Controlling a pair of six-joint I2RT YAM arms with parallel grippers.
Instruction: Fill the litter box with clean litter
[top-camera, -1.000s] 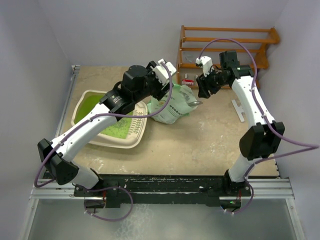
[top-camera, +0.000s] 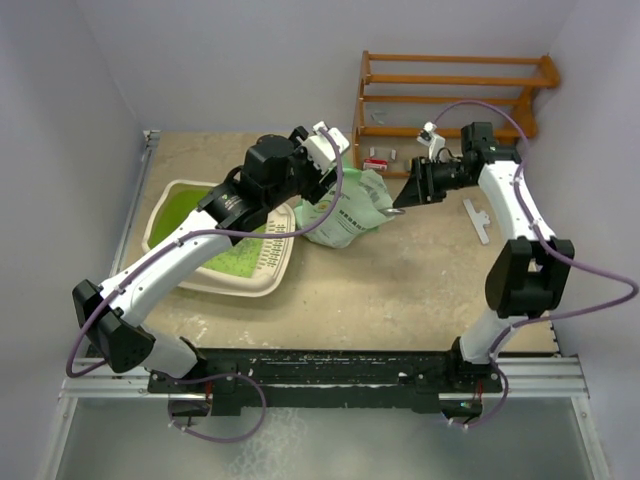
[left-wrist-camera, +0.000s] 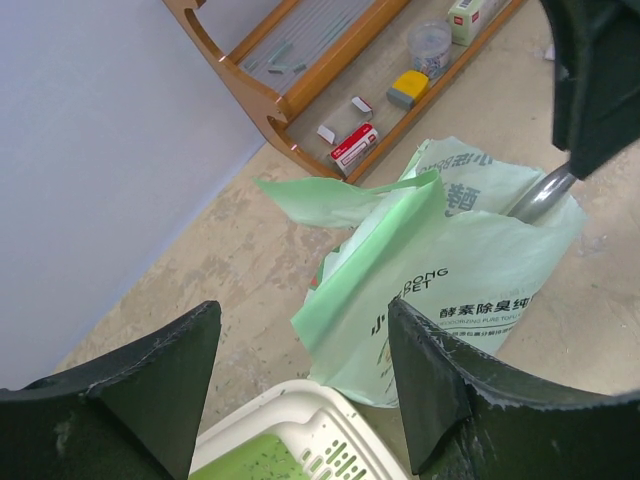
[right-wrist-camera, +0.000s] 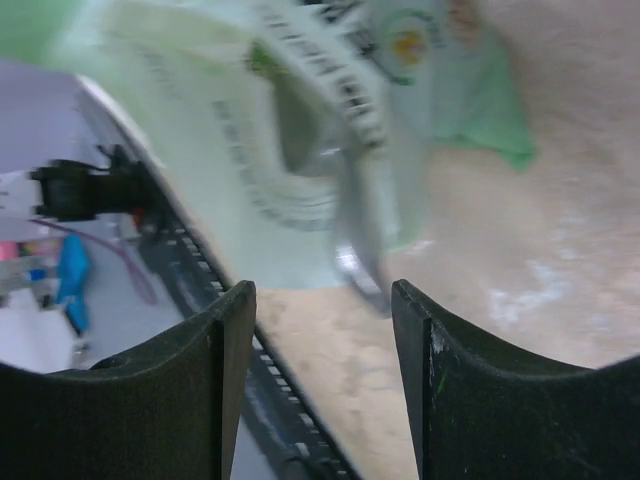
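The green-and-white litter bag stands upright with a metal scoop sticking out of it, blurred in the right wrist view. The litter box, holding green litter, sits at the left. My left gripper hangs over the bag's left side, its fingers apart with nothing between them. My right gripper is open just right of the bag, near the scoop's handle, with nothing held.
A wooden shelf with small boxes and containers stands at the back right. A white object lies at the right. The front middle of the floor is clear.
My right arm has shifted to the right and toward the front, with its gripper turning. The left arm, bag and scoop look nearly unchanged.
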